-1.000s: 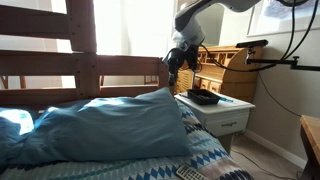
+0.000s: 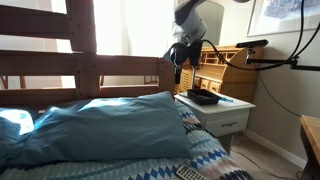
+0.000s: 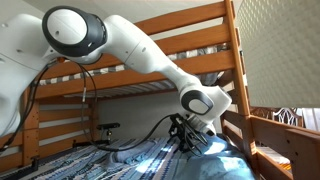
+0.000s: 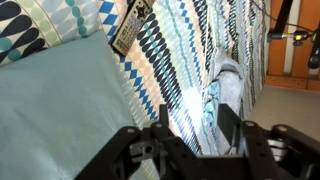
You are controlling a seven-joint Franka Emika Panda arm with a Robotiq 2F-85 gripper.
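Observation:
My gripper hangs over the bed, its fingers apart and only bedding visible between them. From the side, the gripper (image 2: pixel 184 72) appears above the far end of the blue pillow (image 2: pixel 110 128), near the nightstand. In the wrist view the pillow (image 4: pixel 60 115) fills the lower left. A remote control (image 4: pixel 130 27) lies on the patterned blanket (image 4: pixel 155 65) at the pillow's upper right corner. Beyond the right finger is a crumpled pale grey cloth (image 4: pixel 228 85). The second exterior view shows the gripper (image 3: pixel 186 135) small and dark above the bedding.
A black tray (image 2: pixel 203 97) stands on the white nightstand (image 2: pixel 222 120), with a wooden roll-top desk (image 2: pixel 228 65) behind. Wooden bed rails (image 2: pixel 40 65) bound the bed's far side. An upper bunk (image 3: pixel 185 45) spans above the arm. Open blanket surrounds the remote except on the pillow's side.
In exterior view 1 my gripper has shifted slightly right and changed its tilt over the last second; its fingers now hang downward, apart. The pillow, remote and tray have stayed put.

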